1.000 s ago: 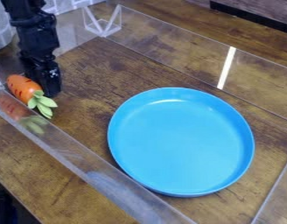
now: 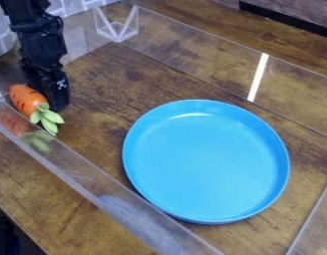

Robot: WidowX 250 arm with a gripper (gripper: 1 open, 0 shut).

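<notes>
A black robot gripper (image 2: 44, 80) reaches in from the upper left, low beside the left wall of a clear enclosure. An orange carrot (image 2: 28, 100) with pale green leaves lies against that wall, just to the left of the gripper's lower end. The fingers are dark and crowded together in the view, so their spread and whether they touch the carrot are hard to make out.
A large blue plate (image 2: 206, 159) takes up the lower right of the wooden floor (image 2: 179, 60). Clear plastic walls border the area on the left and right. The middle and upper floor is bare.
</notes>
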